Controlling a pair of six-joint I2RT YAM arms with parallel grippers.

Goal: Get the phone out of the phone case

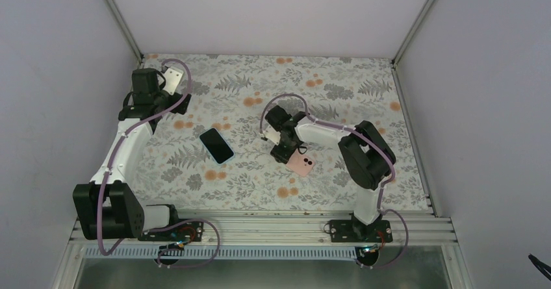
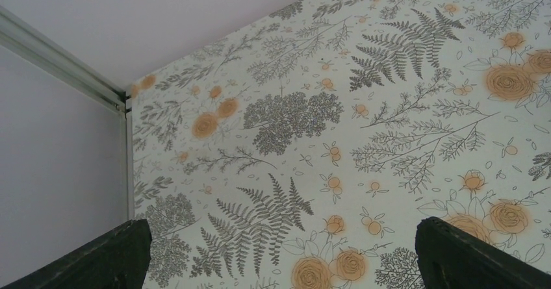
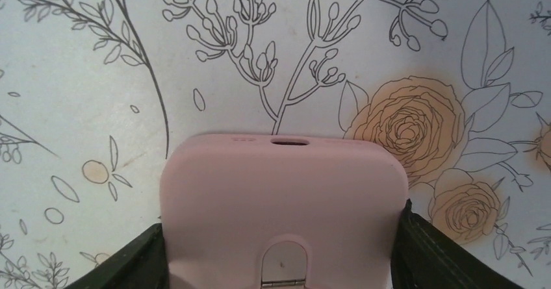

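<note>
In the top view, the pink phone case [image 1: 301, 165] lies back up on the patterned table, with dark camera lenses at its near right end. My right gripper [image 1: 282, 154] is low over its far left end. From the right wrist, one end of the pink case [image 3: 221, 198] fills the space between my fingers, which lie close against both long edges. Whether they press on it is unclear. My left gripper [image 1: 181, 103] stays open at the table's far left; its wrist view shows bare tabletop between the fingers.
A dark-screened phone with a light blue rim [image 1: 216, 146] rests on the table between the two arms. Walls stand left, right and behind. The back and front middle of the table [image 1: 253, 191] are clear.
</note>
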